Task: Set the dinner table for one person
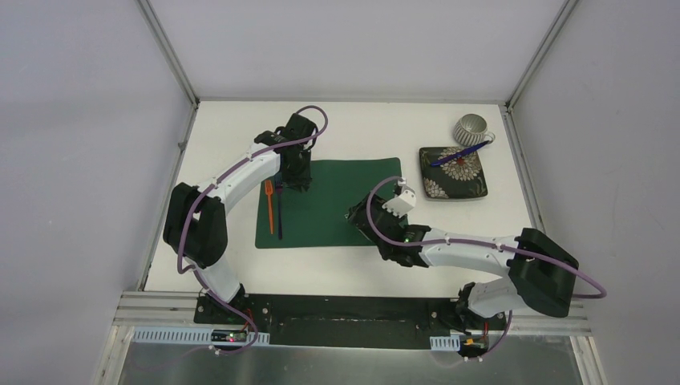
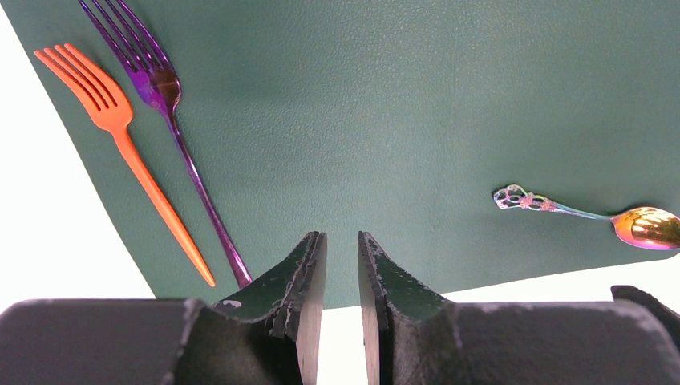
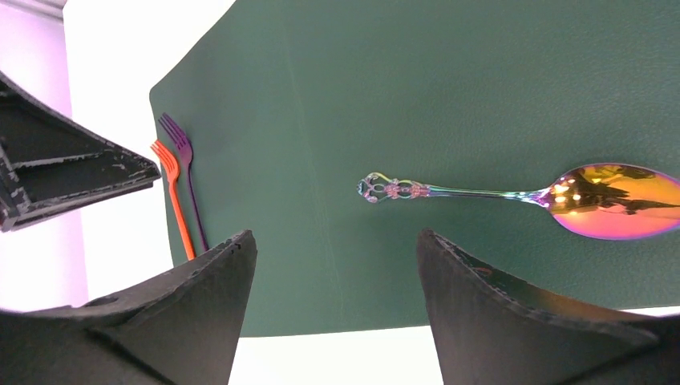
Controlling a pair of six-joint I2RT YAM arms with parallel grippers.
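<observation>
A green placemat (image 1: 321,224) carries an orange fork (image 2: 151,181) and a purple fork (image 2: 189,160) side by side at its left. An iridescent spoon (image 3: 609,200) with an ornate handle lies crosswise at the lower right, mostly hidden in the top view by my right arm. My right gripper is open above the mat at the spoon's handle end, nothing between its fingers. My left gripper hangs over the mat's upper left, fingers a little apart and empty, right of the forks in its wrist view.
A dark flowered square plate (image 1: 453,180) stands right of the mat, with a blue utensil (image 1: 447,158) across it. A striped cup (image 1: 470,128) is at the back right. The table's back middle and front strip are clear.
</observation>
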